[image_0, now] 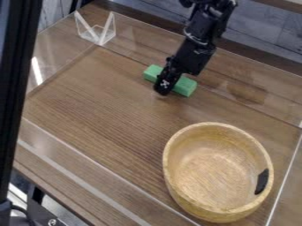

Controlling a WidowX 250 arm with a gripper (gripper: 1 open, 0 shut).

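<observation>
A green block point(181, 85) lies on the wooden table toward the back middle. My black gripper point(164, 86) reaches down from the top of the view onto the block's middle, covering some of it. The fingertips look shut, low at the block's near side; whether they touch it is hard to tell.
A large beige bowl point(217, 151) sits at the front right. A clear plastic stand sits at the back left. The table's left and front middle are clear.
</observation>
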